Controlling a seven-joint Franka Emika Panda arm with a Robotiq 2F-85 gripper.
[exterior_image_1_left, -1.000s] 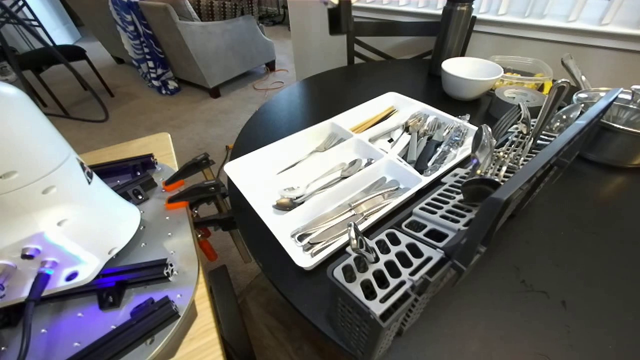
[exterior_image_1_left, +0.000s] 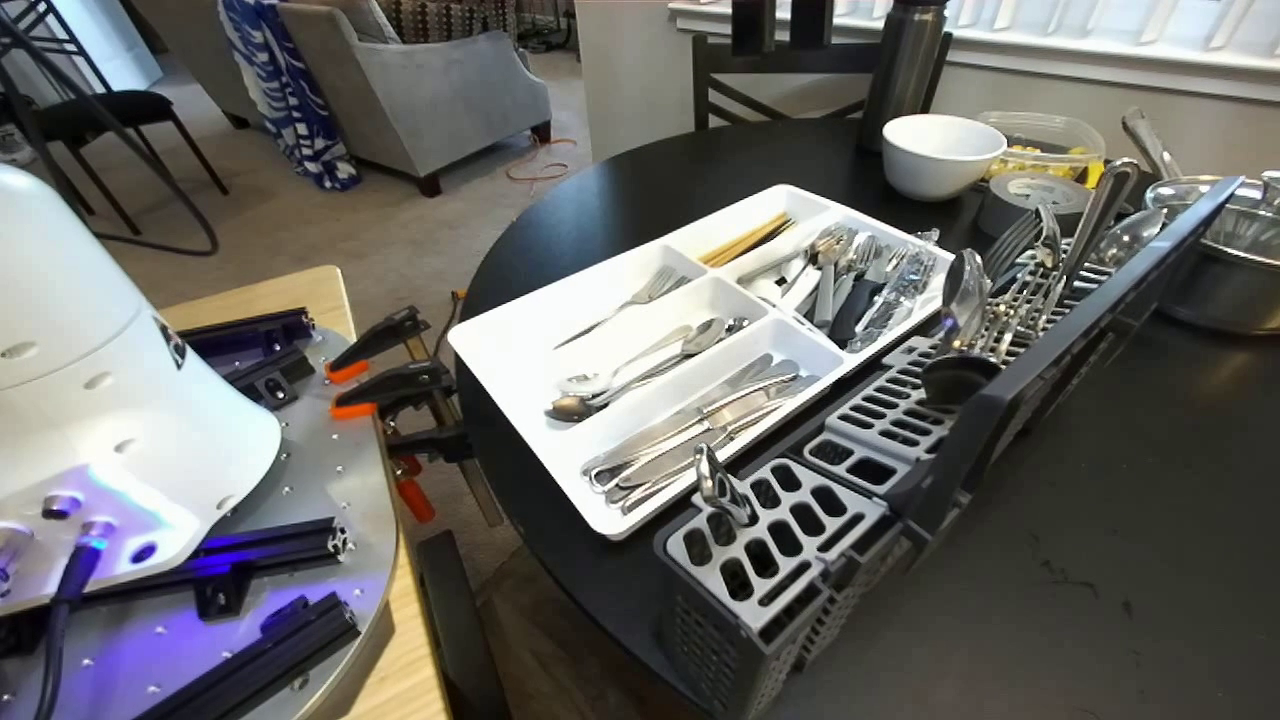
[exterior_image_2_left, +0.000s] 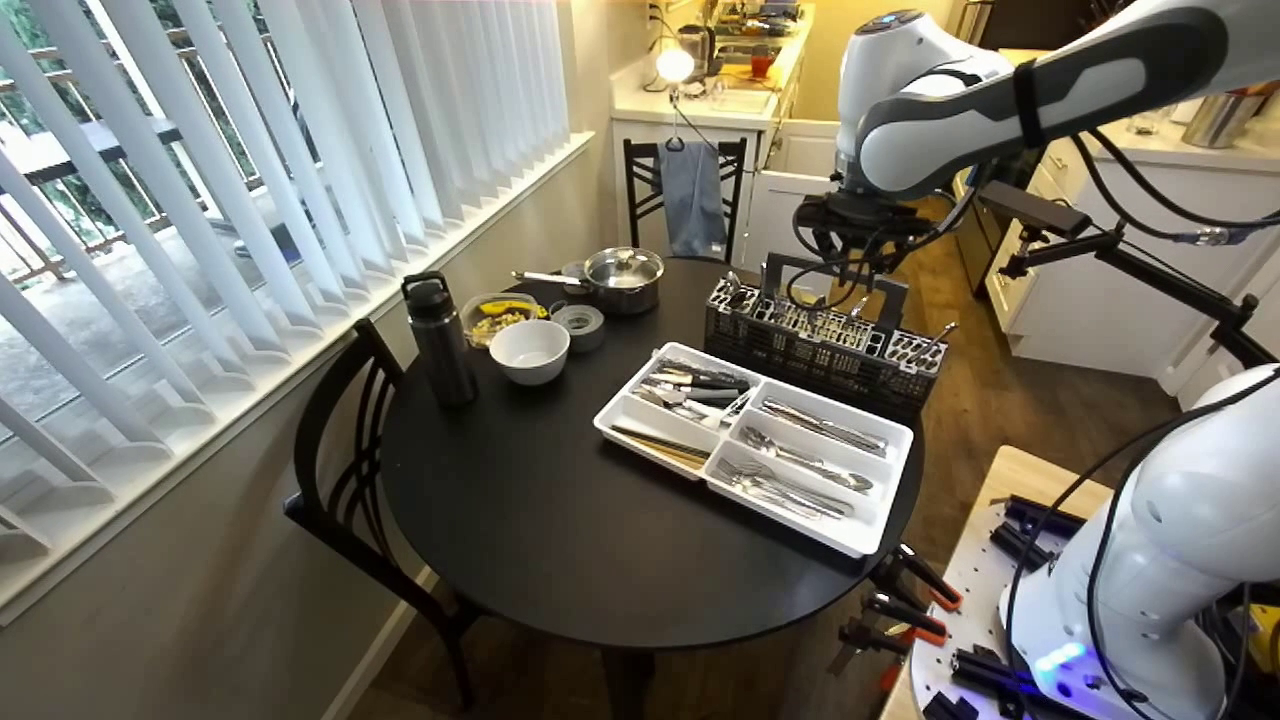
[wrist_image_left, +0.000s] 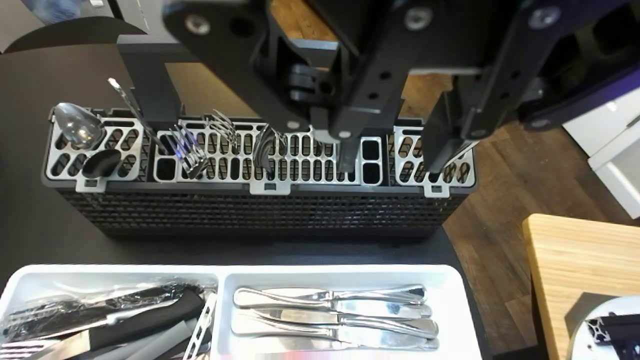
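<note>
My gripper is open above the right part of the dark cutlery basket (wrist_image_left: 270, 210), with nothing between its fingers. In exterior view 1, only the dark fingertips (exterior_image_1_left: 753, 26) show at the top edge. The basket has grey slotted lids (exterior_image_1_left: 768, 534) and holds upright spoons, forks and other utensils; a lone silver handle (exterior_image_1_left: 722, 486) stands at its near end. Beside the basket lies a white divided tray (exterior_image_1_left: 516, 342). Its compartments hold knives (exterior_image_1_left: 702, 432), spoons (exterior_image_1_left: 648, 366), fork pieces (exterior_image_1_left: 636, 306), chopsticks (exterior_image_1_left: 746, 240) and mixed utensils (exterior_image_1_left: 840, 282).
A white bowl (exterior_image_2_left: 529, 350), a tape roll (exterior_image_2_left: 579, 322), a plastic container (exterior_image_2_left: 498, 318), a dark bottle (exterior_image_2_left: 440, 342) and a lidded pot (exterior_image_2_left: 624, 282) stand toward the window. The basket's tall dark handle (exterior_image_1_left: 1080, 348) rises high. Bare tabletop (exterior_image_2_left: 540, 504) lies on the tray's far side from the basket.
In exterior view 1, the fingertips at the top edge have shifted right, and two now show instead of one dark shape. Tray, basket and cutlery look the same.
</note>
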